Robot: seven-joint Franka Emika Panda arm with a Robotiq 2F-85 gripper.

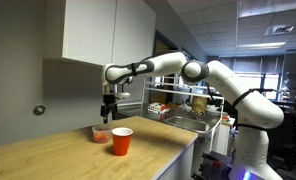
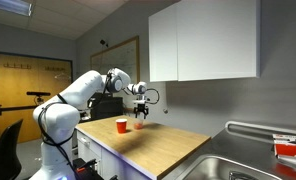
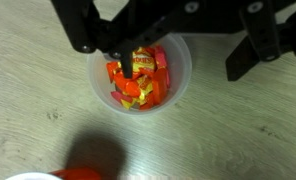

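Note:
A clear round bowl point(image 3: 175, 84) of orange, red and yellow wrapped candies point(image 3: 144, 78) stands on the wooden counter, seen from above in the wrist view. My gripper is open above it, one dark finger over the bowl's left part and the other out past its right side. In exterior view 1 the gripper point(image 1: 107, 116) hangs just above the bowl point(image 1: 102, 135). A red cup with a white rim point(image 1: 122, 141) stands beside the bowl, upright and apart from the fingers; its edge shows at the bottom left of the wrist view.
The wooden counter point(image 2: 163, 146) is bare over a wide stretch along the wall. A sink point(image 1: 189, 121) and a dish rack point(image 1: 165, 111) lie farther along, beyond the arm. White cabinets point(image 2: 205, 42) hang above the counter.

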